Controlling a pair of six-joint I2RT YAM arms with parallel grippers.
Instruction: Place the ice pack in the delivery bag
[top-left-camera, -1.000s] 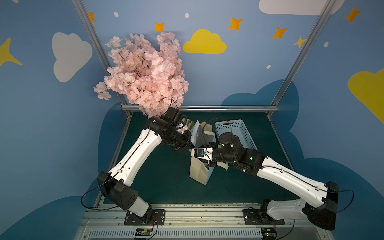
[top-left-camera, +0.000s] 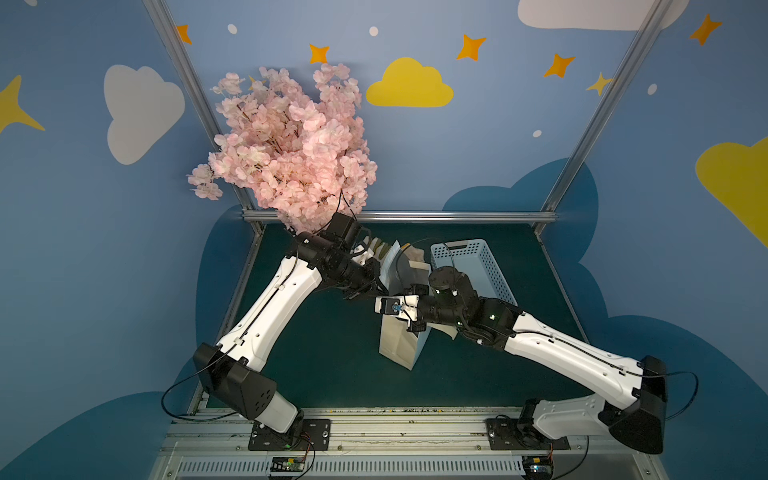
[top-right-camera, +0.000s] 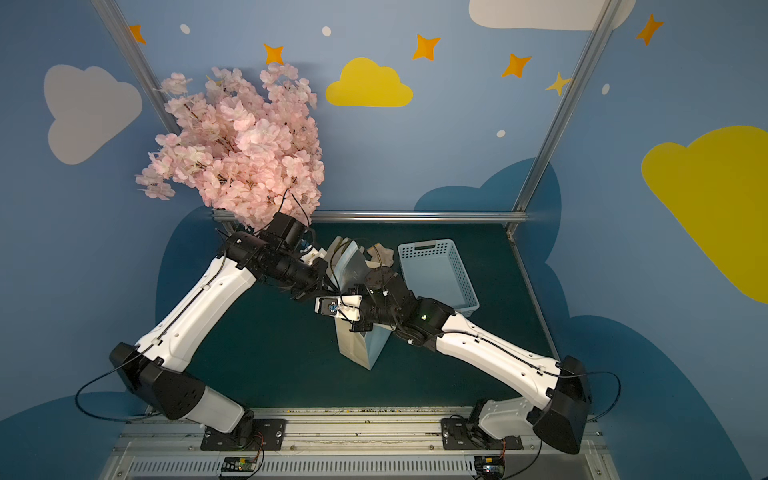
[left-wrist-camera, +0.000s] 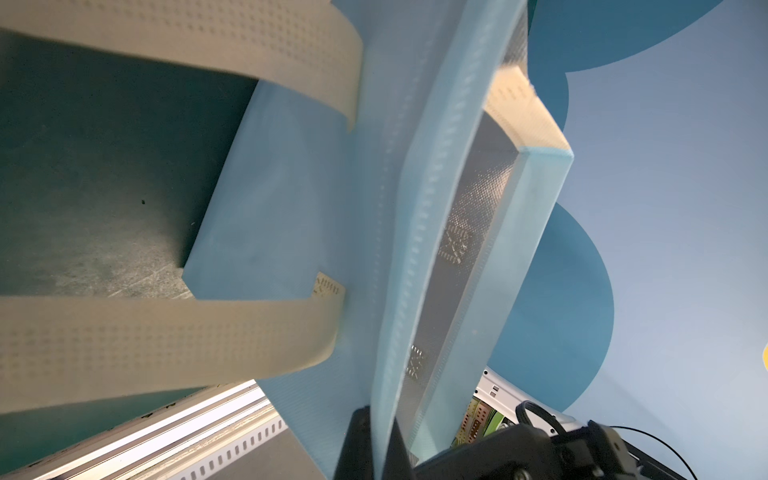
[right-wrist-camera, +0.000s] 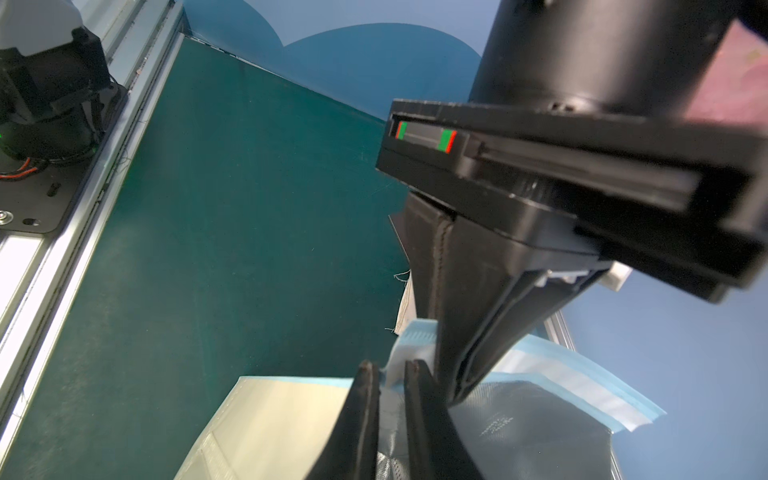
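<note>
The delivery bag (top-left-camera: 402, 342), light blue and beige with a silvery lining, stands mid-table with its mouth open. My left gripper is shut on the bag's blue rim, the thin edge running between its fingers. Over the mouth, close beside the left one, is my right gripper. Its fingers (right-wrist-camera: 426, 428) stand apart with a small gap, and the bag's rim and silver lining show between and behind them. Whether they touch the rim I cannot tell. No ice pack can be made out in any view; the bag's inside is largely hidden.
A light blue basket (top-left-camera: 472, 264) stands behind and right of the bag and looks empty where visible. Beige straps (left-wrist-camera: 160, 344) hang off the bag's side. Pink blossoms (top-left-camera: 296, 144) fill the back left. The table's front left and front right are clear.
My right arm has shifted slightly left over the bag's mouth, toward the left gripper. The left arm and the bag have hardly moved.
</note>
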